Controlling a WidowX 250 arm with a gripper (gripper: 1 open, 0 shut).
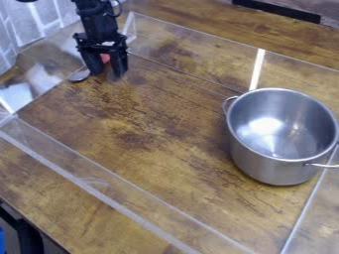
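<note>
The black gripper (102, 62) is low at the upper left of the wooden table, over a small red object (106, 57) that it partly hides. A grey, flattish piece (79, 75) lies just left of the fingers. Whether the fingers are open or closed on anything cannot be made out at this size.
A large steel pot (275, 129) with two handles stands on the right. The middle and front of the wooden table (146, 149) are bare. Clear plastic edging runs along the left and front, and a dark ledge lies at the top right.
</note>
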